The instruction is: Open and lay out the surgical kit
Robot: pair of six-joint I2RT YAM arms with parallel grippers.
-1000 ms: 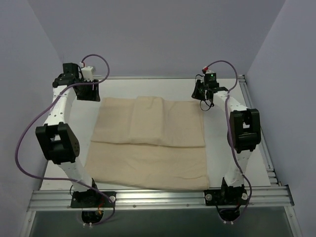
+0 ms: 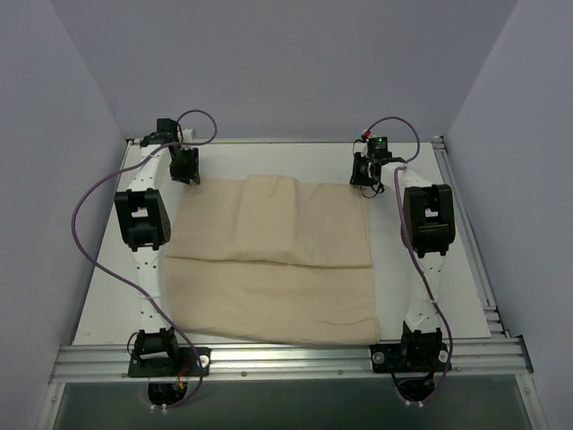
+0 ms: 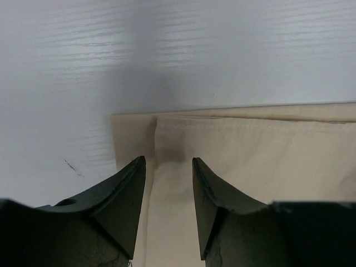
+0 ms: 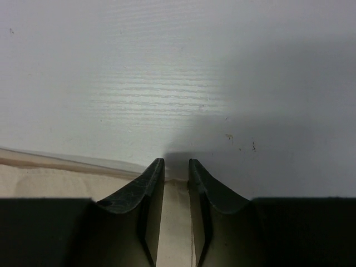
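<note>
The kit's tan cloth wrap (image 2: 269,219) lies on the table, partly unfolded, with its upper part in layers and a flap reaching toward the near edge. My left gripper is part open over the far left corner of the cloth (image 3: 183,144), where one layer lies on another. At the far right corner of the cloth (image 4: 177,208) stands my right gripper, its fingers parted by a narrow gap. The corner's edge shows between and just below its fingers; whether they touch it I cannot tell. Whatever lies under the folds is hidden.
White table (image 2: 269,157) is bare beyond the cloth and in strips on both sides. Metal rails (image 2: 286,358) run along the near edge, and grey walls (image 2: 54,179) enclose the left, right and back.
My left gripper came in from the left to the far left corner. The cloth looks unchanged.
</note>
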